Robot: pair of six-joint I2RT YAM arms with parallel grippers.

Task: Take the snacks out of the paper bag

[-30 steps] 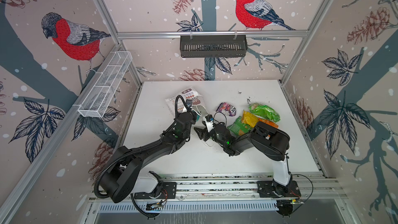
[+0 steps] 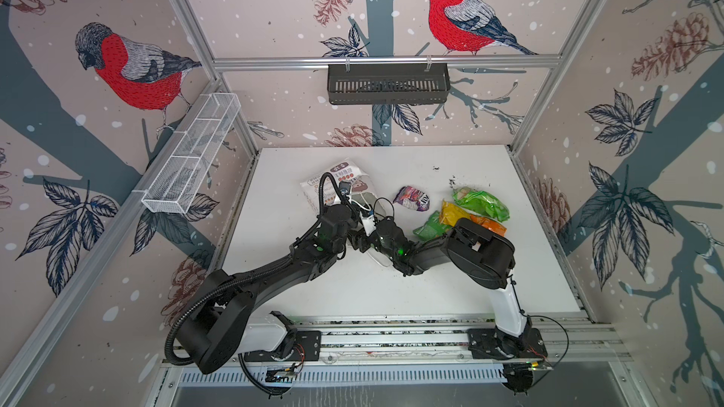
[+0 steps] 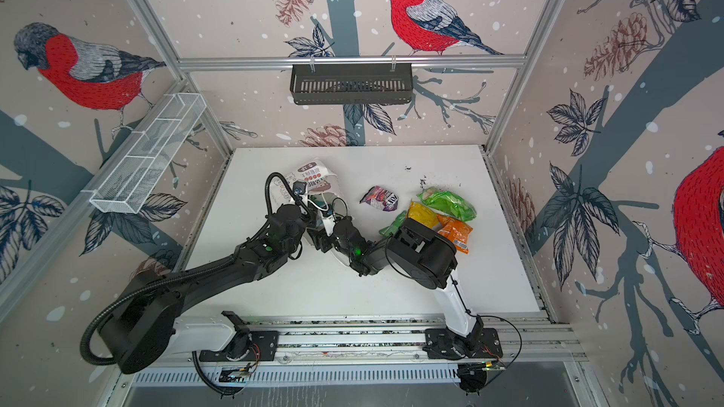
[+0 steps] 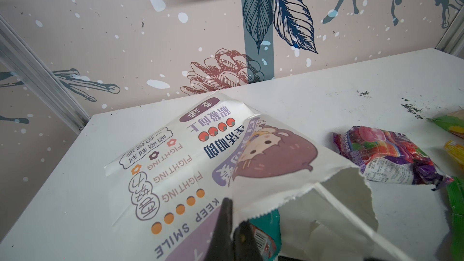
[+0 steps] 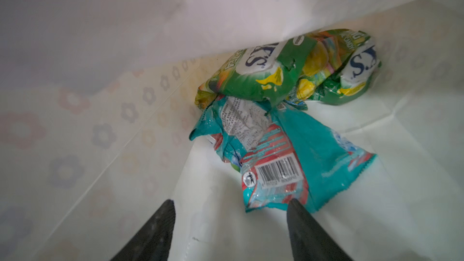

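The white printed paper bag lies on its side at the table's middle-left. My left gripper is shut at the bag's rim, on the paper edge as far as the left wrist view shows. My right gripper is inside the bag mouth, open, with nothing between its fingers. Ahead of it lie a teal snack packet and a green snack packet against the far inside of the bag.
To the right lie a purple packet, green, yellow and orange packets. The table is clear at the back and near front.
My right gripper has moved left, further into the bag's mouth. My left gripper shifted slightly to the right and nearer.
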